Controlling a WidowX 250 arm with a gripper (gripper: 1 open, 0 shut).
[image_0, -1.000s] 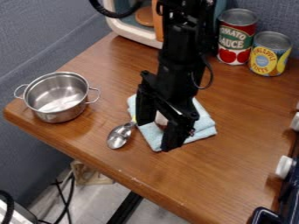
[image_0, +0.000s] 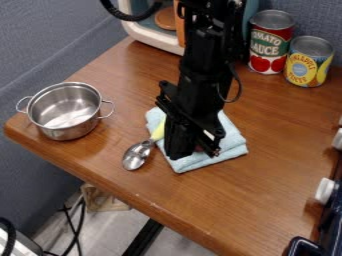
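Note:
My black gripper (image_0: 181, 135) is low over a folded light-blue cloth (image_0: 221, 150) in the middle of the table, covering part of it. A metal spoon (image_0: 138, 155) lies left of the gripper, its yellowish handle running up toward the cloth and partly hidden behind the fingers. Whether the fingers are open or shut, and what is between them, is hard to see.
A steel pot (image_0: 64, 112) sits on the wooden table (image_0: 254, 200) at the left. A tomato can (image_0: 269, 45) and a yellow-labelled can (image_0: 307, 62) stand at the back right. A dark appliance with white knobs borders the right edge.
My gripper has shifted slightly left toward the spoon's handle, and its fingers now look differently placed. The spoon, cloth and pot show little change.

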